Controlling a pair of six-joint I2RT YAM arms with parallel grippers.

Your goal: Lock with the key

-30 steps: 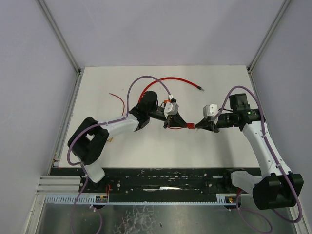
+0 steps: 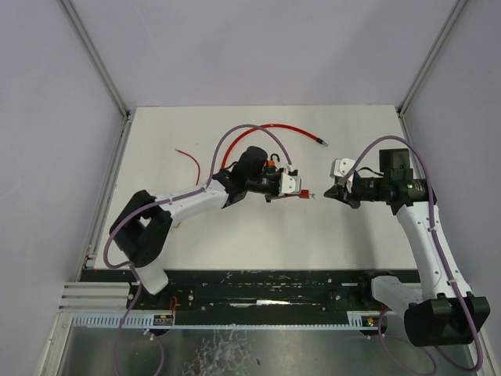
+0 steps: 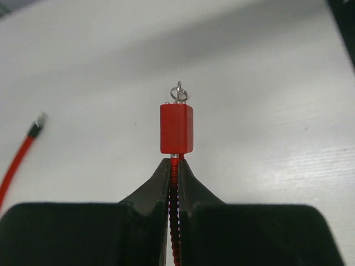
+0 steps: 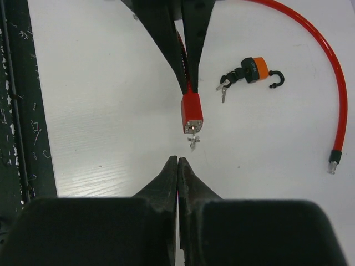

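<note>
A red lock body point(image 3: 176, 128) on a red cable, with a key and ring point(image 3: 178, 94) in its end, sits just beyond the fingertips of my left gripper, which is shut on the cable. In the right wrist view the same red body point(image 4: 191, 111) hangs from the left gripper, key pointing out. My right gripper is shut with nothing between its fingers, a short way from the key. In the top view it stands to the right of the red body point(image 2: 305, 193).
A black-and-orange padlock point(image 4: 255, 70) with keys lies on the white board behind. A red hose point(image 4: 339, 111) curves round it, and a thin red wire point(image 2: 188, 157) lies at left. The board's front part is clear.
The right gripper has backed off to the right from the key end of the red body, leaving a gap. The left arm has shifted slightly.
</note>
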